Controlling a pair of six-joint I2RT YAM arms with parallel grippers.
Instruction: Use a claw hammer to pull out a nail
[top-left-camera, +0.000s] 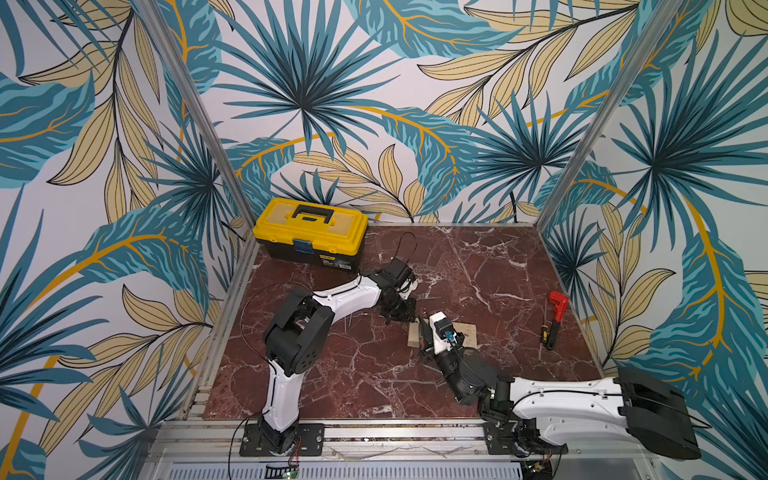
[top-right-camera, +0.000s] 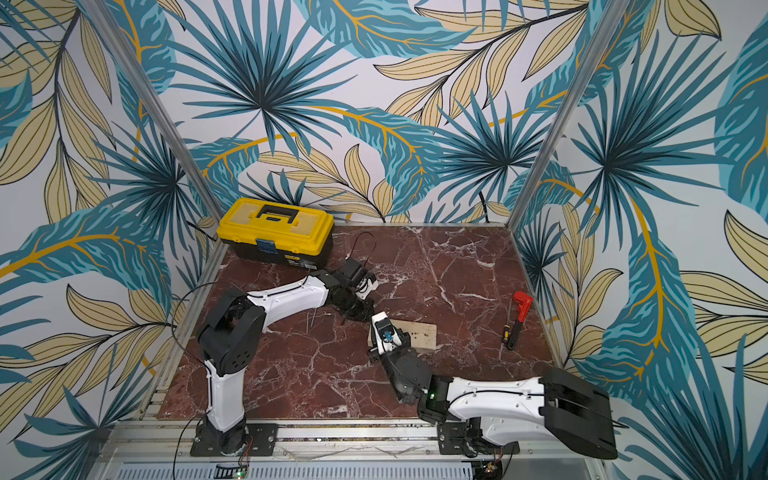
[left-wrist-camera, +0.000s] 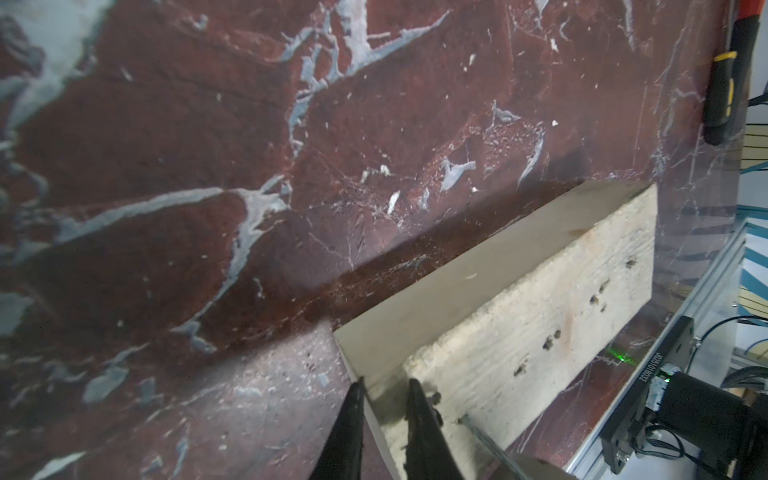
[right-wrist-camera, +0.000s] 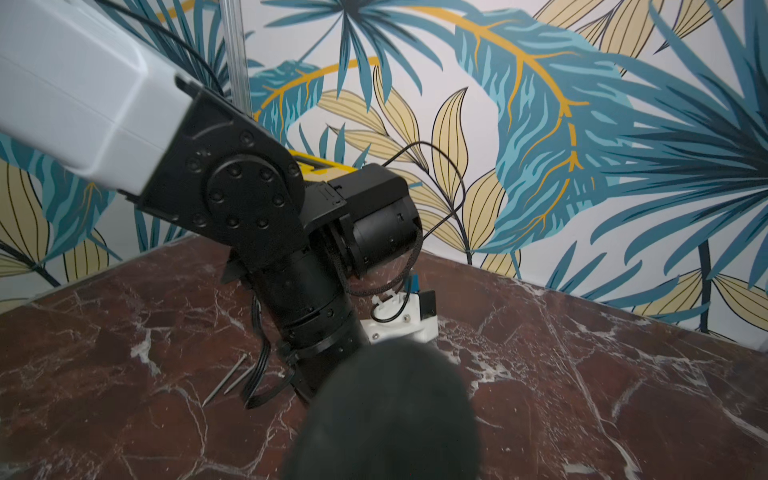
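Observation:
The pale wooden board (left-wrist-camera: 552, 320), its face dotted with several holes, lies mid-table. In the left wrist view, my left gripper is nearly shut at the board's near end, not gripping it. A thin grey metal shaft, apparently the nail (left-wrist-camera: 485, 441), juts from the board beside those fingers; its far end runs into a blurred shape. My right gripper (top-left-camera: 427, 334) is over the board in the top left view, its fingers largely hidden. A blurred dark rounded object (right-wrist-camera: 392, 412), apparently the hammer's handle end, fills the lower right wrist view; the claw cannot be made out.
A yellow-lidded toolbox (top-left-camera: 310, 228) stands at the back left. A red-and-black tool (top-left-camera: 553, 320) lies near the right edge. Loose nails (right-wrist-camera: 225, 379) lie on the marble tabletop. The back right of the table is clear.

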